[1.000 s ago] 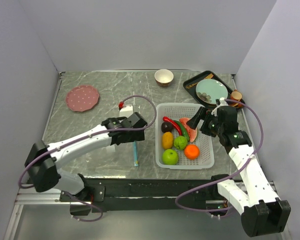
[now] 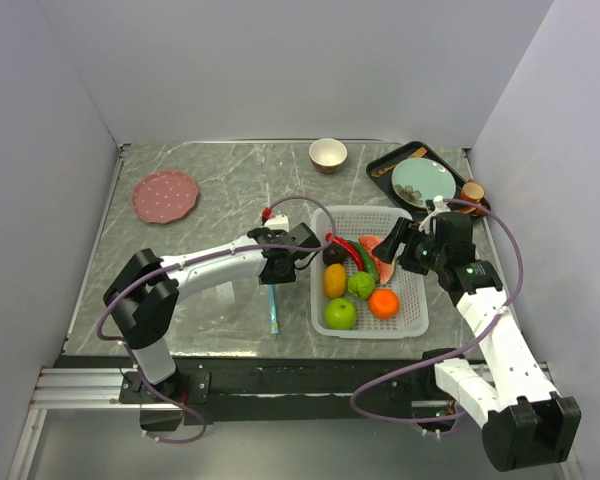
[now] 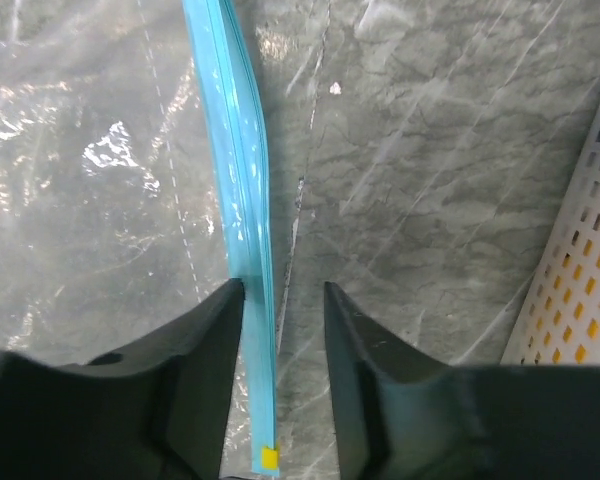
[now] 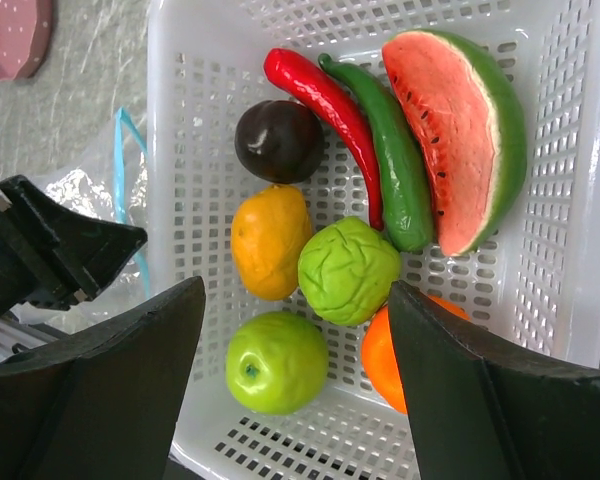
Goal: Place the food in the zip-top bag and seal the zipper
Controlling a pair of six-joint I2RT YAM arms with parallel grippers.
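A clear zip top bag (image 3: 70,210) lies flat on the table, its blue zipper strip (image 3: 238,180) with a yellow slider (image 3: 269,457) at the near end. Over the strip is my left gripper, open with nothing gripped; the strip runs beneath, close to the left finger. Above the white basket hangs my right gripper, open and empty. Below it lie a green apple (image 4: 277,362), lettuce (image 4: 348,270), an orange (image 4: 385,358), a mango (image 4: 270,240), an avocado (image 4: 279,141), a red chili (image 4: 325,105), a green pepper (image 4: 395,165) and watermelon (image 4: 450,130).
The white basket (image 2: 320,225) stands right of the bag, near the left gripper. Farther back are a bowl (image 2: 328,154), a pink plate (image 2: 165,196) and a black tray (image 2: 388,178) with a green plate and a cup. Back-left table has the pink plate on it.
My left arm has swung to the right, bringing its gripper closer to the basket's left wall. The right arm stays almost where it was, and the food has not moved.
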